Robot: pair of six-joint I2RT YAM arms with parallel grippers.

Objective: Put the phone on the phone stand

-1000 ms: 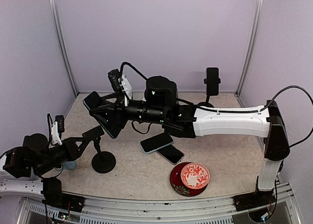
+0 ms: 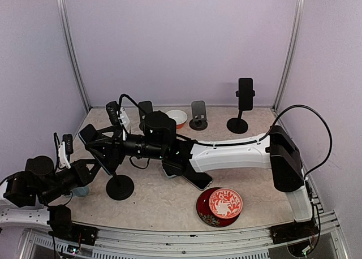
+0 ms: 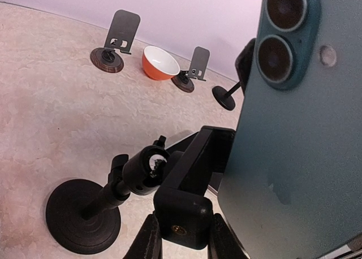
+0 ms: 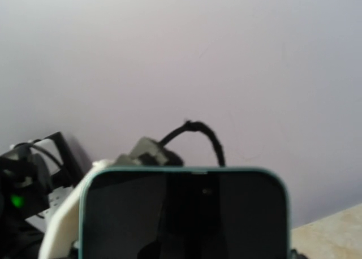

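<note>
A blue-grey phone is in my right gripper at the left, over a black round-based stand; its camera back fills the right of the left wrist view, its screen the bottom of the right wrist view. My left gripper is at the stand's head, its fingertips low in the left wrist view and shut on that head, as far as shows. The phone is right beside the head; contact is unclear.
Two phones lie mid-table, partly under the right arm. A red plate with bowl is at front right. Other stands and a white-orange bowl stand at the back. A pale blue item sits at left.
My right arm has moved left and down with the phone, bringing it to the stand in front of my left gripper. The left arm is nearly still.
</note>
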